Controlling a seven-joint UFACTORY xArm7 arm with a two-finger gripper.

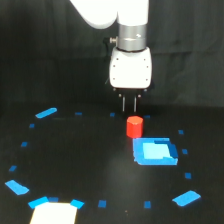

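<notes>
A small red block (134, 127) rests on the black table, just behind and left of a blue square tray (138, 158). Above the block hangs my gripper (130, 106), a white body with thin dark fingers pointing down. The fingers stand apart with a dark gap and nothing visible between them. Their tips end a little above the block's top, slightly to its left, and do not appear to touch it. The tray's inside shows white and pale blue; no red thing lies in it.
Light blue strips lie at the left (46, 113), lower left and lower right (186, 198). A cream block (54, 213) sits at the bottom edge. Small blue squares mark the table. Its middle left is otherwise clear.
</notes>
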